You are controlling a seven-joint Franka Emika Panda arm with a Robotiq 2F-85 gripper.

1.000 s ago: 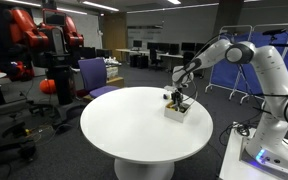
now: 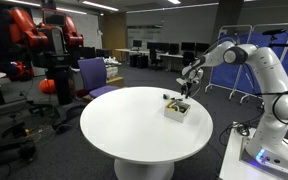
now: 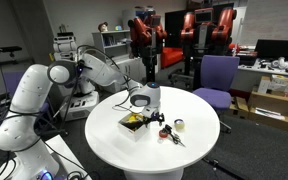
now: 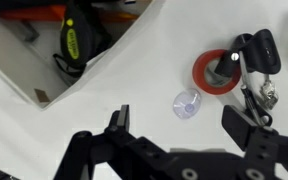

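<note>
My gripper stands open above the white table (image 2: 111, 118), with nothing held between its fingers. Below and between the fingertips, a small clear disc (image 4: 187, 103) lies on the tabletop in the wrist view. Just beyond it is a red ring-shaped item (image 4: 201, 71), with a black-handled object (image 4: 261, 51) and keys (image 4: 268, 96) beside it. An open white box (image 2: 176, 112) stands near the arm's side; a yellow and black item (image 4: 76, 36) lies inside it.
In exterior view 2, a yellowish container (image 3: 179, 125) stands to the right of the gripper. The near and left parts of the table in exterior view 1 are clear. A purple chair (image 2: 94, 73) stands beyond the table's edge.
My gripper has moved from above the white box to the right and away from it in exterior view 1. The box appears to stay in place.
</note>
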